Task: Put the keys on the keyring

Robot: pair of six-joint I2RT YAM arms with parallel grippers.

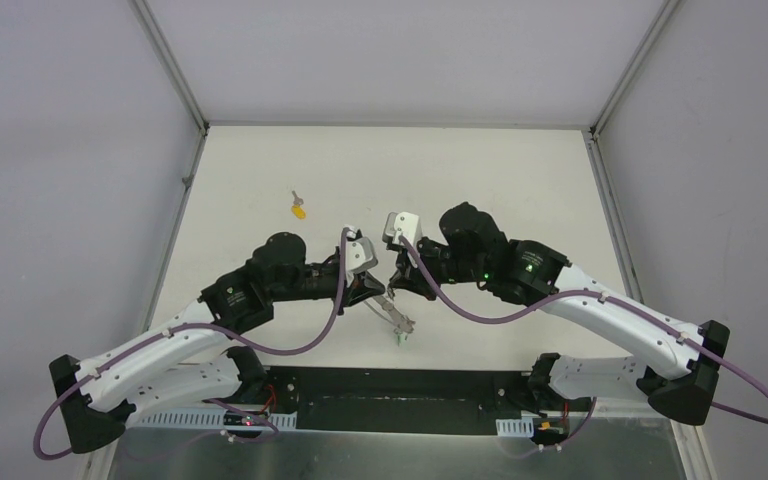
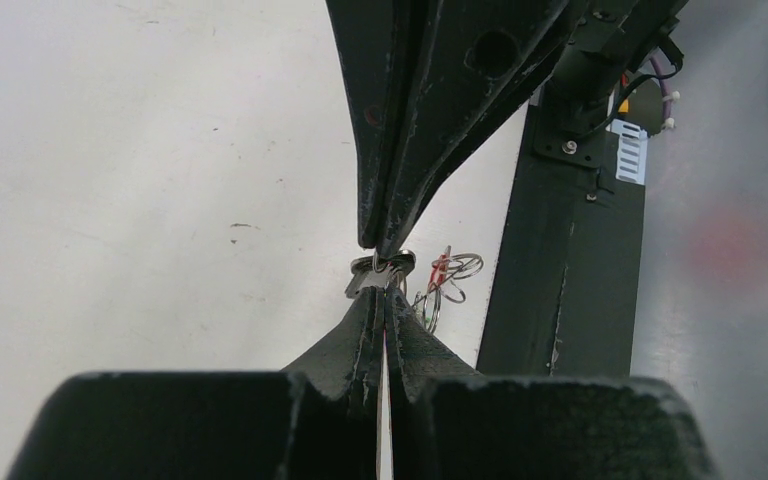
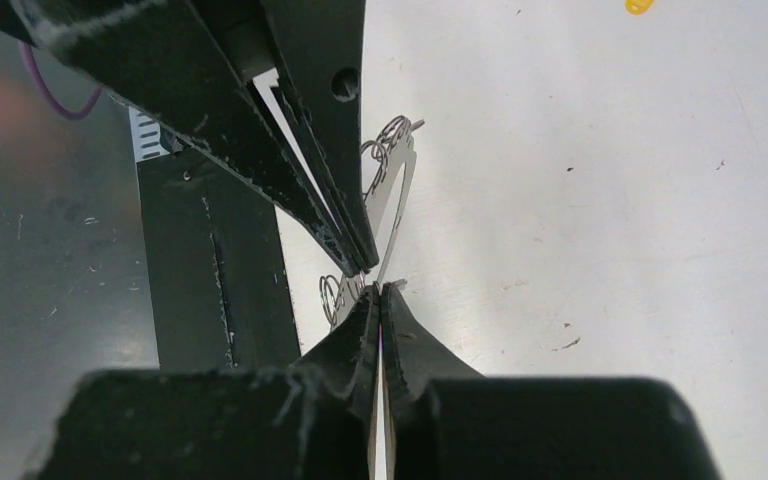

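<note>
My left gripper [image 1: 380,288] and right gripper [image 1: 393,290] face each other tip to tip above the front of the table, both shut. Seen from the left wrist, a thin wire ring [image 2: 376,262] sits at the right gripper's fingertips. Just under it, a metal piece with dark rounded parts [image 2: 370,280] lies against or behind the left tips. A flat grey metal piece with coiled rings [image 3: 391,160] stretches past both grippers in the right wrist view. Whether the tips pinch the ring or metal is too small to tell. A key with a yellow tag [image 1: 298,207] lies at back left.
The white table [image 1: 490,170] is otherwise bare at the back and right. A black strip [image 1: 400,400] runs along its front edge. Purple cables [image 1: 340,275] loop off both arms.
</note>
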